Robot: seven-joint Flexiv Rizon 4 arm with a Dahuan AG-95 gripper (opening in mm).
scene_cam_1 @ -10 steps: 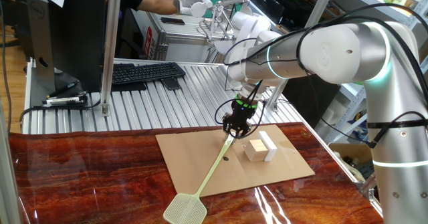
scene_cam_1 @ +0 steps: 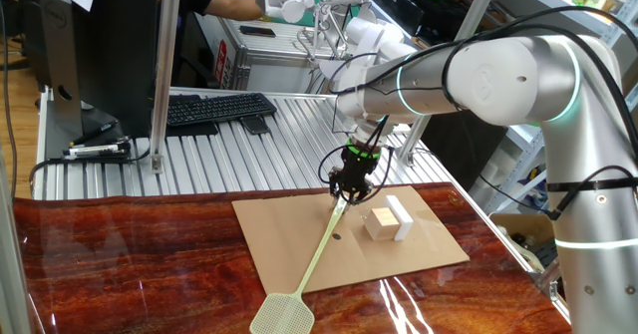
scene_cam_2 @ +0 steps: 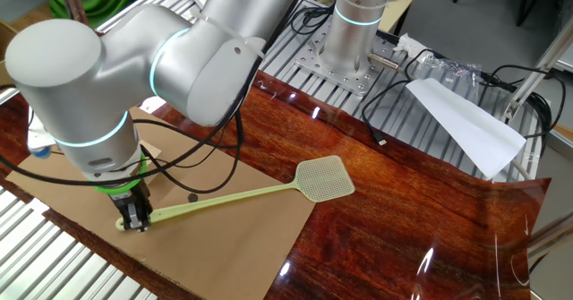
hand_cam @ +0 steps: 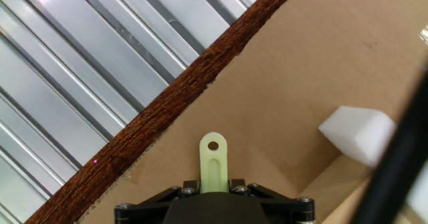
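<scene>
A pale yellow-green fly swatter [scene_cam_1: 317, 259] stretches over the cardboard, its mesh head [scene_cam_2: 325, 179] beyond the board above the dark red wooden table. Near the end of its handle, my black gripper [scene_cam_2: 136, 218] is shut on the swatter. In the wrist view the holed handle tip [hand_cam: 213, 158] pokes out past the gripper, with a finger close on each side. Whether the swatter touches the board or hangs just above it, I cannot tell.
A wooden block [scene_cam_1: 380, 224] and a white block [scene_cam_1: 400, 217] stand together on the cardboard [scene_cam_1: 289, 219], right of the handle in exterior view 1. Loose cables hang around the wrist. Glossy table [scene_cam_1: 140, 264] lies bare to the left.
In exterior view 1 the gripper has shifted slightly left, and the swatter's head has swung a little to the right. The blocks and cardboard have stayed put.
</scene>
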